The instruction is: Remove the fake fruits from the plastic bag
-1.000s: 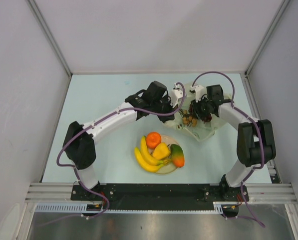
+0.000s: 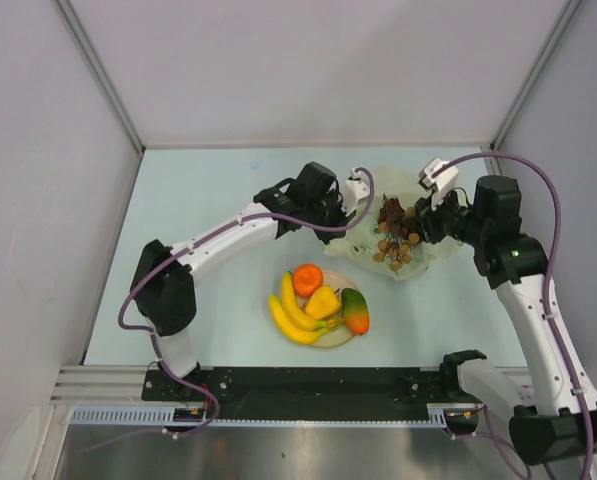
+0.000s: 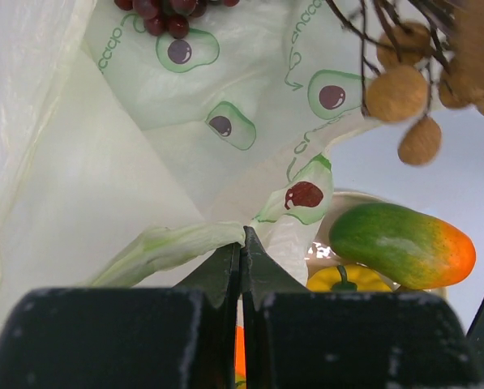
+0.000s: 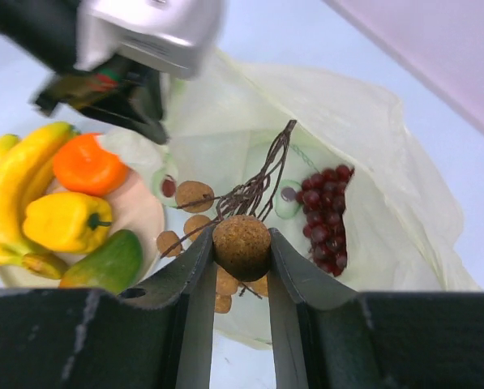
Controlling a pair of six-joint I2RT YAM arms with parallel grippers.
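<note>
My right gripper [image 2: 433, 225] is shut on a brown longan bunch [image 4: 242, 245], raised above the open pale plastic bag [image 2: 428, 255], its twigs and round fruits dangling. Red grapes [image 4: 327, 215] lie inside the bag. My left gripper is shut at the bag's left side, a thin fold of the bag at its fingertips. A plate [image 2: 333, 342] in front holds bananas [image 2: 290, 320], an orange [image 2: 307, 280], a yellow pepper [image 2: 320, 300] and a mango [image 2: 355, 312].
The left arm reaches over the left half of the pale table [image 2: 178, 200], which is otherwise clear at the back left.
My right arm has risen and shifted right, lifting the longan bunch from within the bag. The left arm and the fruit plate are nearly unchanged.
</note>
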